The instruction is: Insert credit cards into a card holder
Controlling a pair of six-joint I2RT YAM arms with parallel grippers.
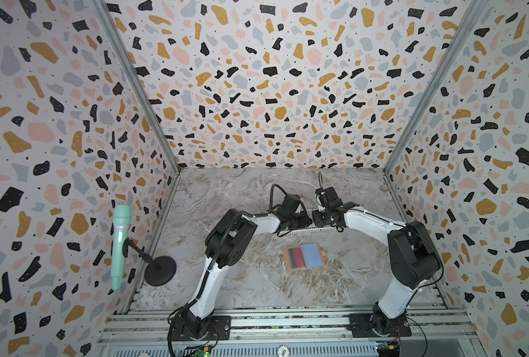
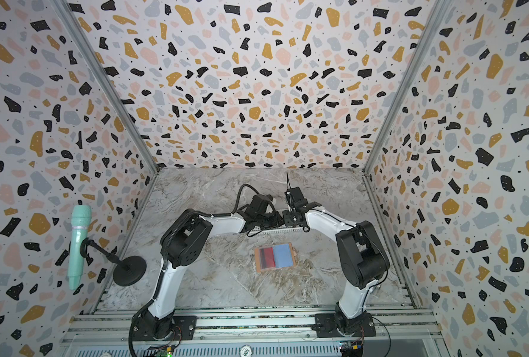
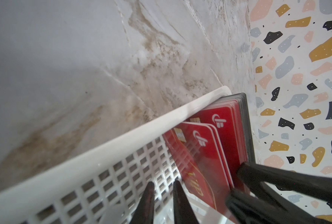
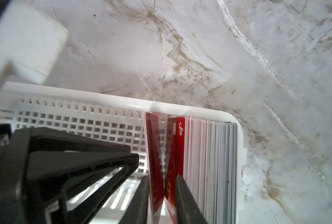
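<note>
A stack of cards stands on edge at one end of a white mesh basket. A red card leans slightly apart from the stack's front. Over the stack's front, my right gripper is open, its fingers straddling the leaning card and the stack's front red card. Inside the basket, beside the leaning card, my left gripper is partly open with nothing between its fingertips. A flat, tan-edged holder with red and blue panels lies on the table in front of the basket.
Both grippers are close together over the basket. At the left stands a black-based stand with a mint-green item. The marble table is clear behind the arms and around the flat holder.
</note>
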